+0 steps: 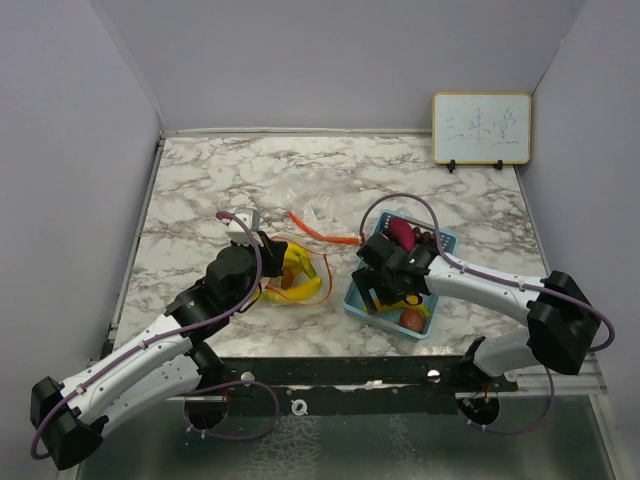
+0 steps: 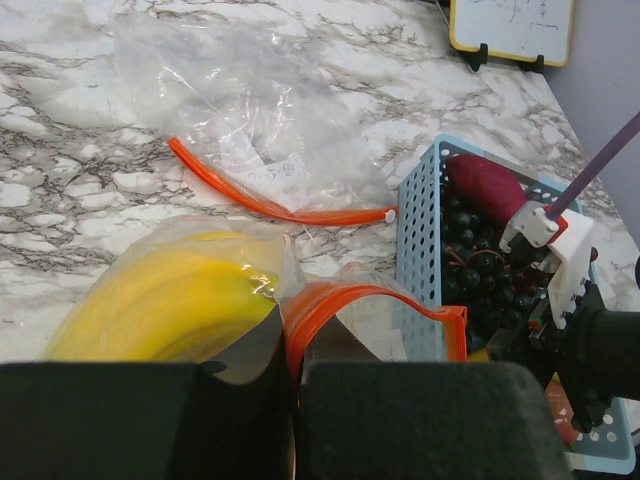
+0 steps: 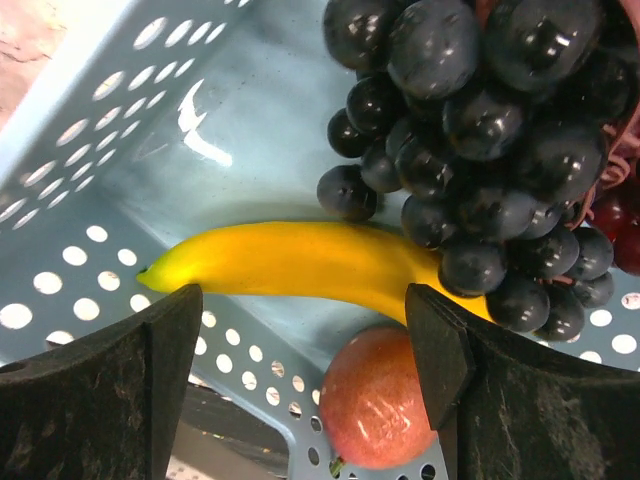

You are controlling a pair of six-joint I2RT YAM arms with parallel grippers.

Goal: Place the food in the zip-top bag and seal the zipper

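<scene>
Clear, orange-rimmed zip bag lies at the left of the table, opening toward the basket, with bananas inside. My left gripper is shut on the orange zipper edge of that bag. Over the blue basket, my right gripper is open. Its fingers stand apart above a yellow banana-like piece, with nothing held between them. Beside that piece are a red round fruit and dark grapes.
A second clear bag with an orange zipper lies flat and empty-looking behind the filled one. A purple-red item rests at the basket's back. A small whiteboard stands at the far right. The back left table is otherwise clear.
</scene>
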